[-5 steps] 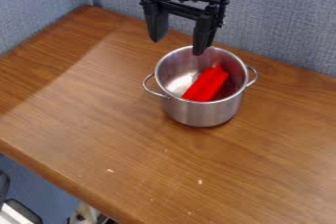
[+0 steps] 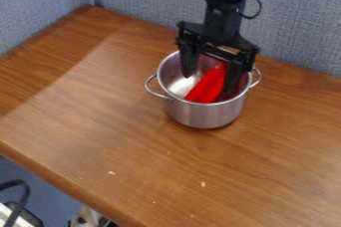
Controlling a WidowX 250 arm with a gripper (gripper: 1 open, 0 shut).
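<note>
A silver pot (image 2: 200, 113) with two wire handles stands on the wooden table (image 2: 94, 141), near the back right. Inside it lies a red elongated object (image 2: 205, 86). My black gripper (image 2: 212, 68) reaches down from the top to the pot, its open fingers at and inside the rim over the red object, which is partly hidden behind them.
The table is clear to the left and in front of the pot. A grey speckled wall runs along the back and upper left. Dark cables lie at the lower left corner.
My gripper has moved down from above and behind the pot into its opening, over the red object. The pot looks unmoved.
</note>
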